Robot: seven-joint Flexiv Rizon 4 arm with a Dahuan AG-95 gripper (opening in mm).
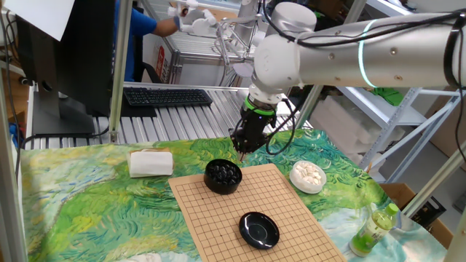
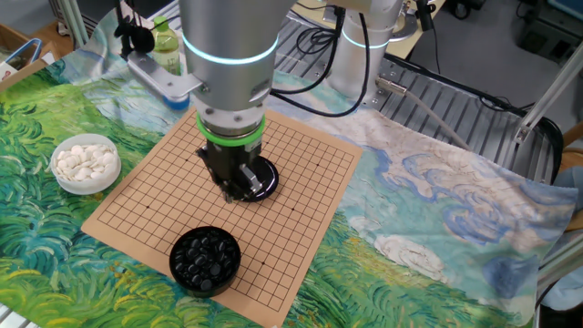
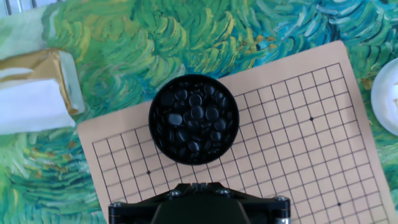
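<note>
A round black bowl (image 3: pixel 194 155) full of black go stones (image 3: pixel 196 113) sits at one edge of the wooden go board (image 1: pixel 211 211). My gripper appears shut, its fingertips together and no object visible between them. It hangs above the board, off to one side of the black bowl and touching nothing that I can see. A shallow black dish, like a lid (image 1: pixel 259 230), lies on the board; the gripper partly covers this lid (image 2: pixel 266 179) in exterior view 2. Beside the board stands a white bowl (image 2: pixel 88 187) of white stones (image 2: pixel 86 164).
A white tissue pack (image 1: pixel 151 164) lies on the painted cloth left of the board in exterior view 1. A green-capped bottle (image 1: pixel 373 231) stands at the front right. Most of the board's grid is bare. Behind the cloth are a keyboard (image 1: pixel 167 97) and a monitor.
</note>
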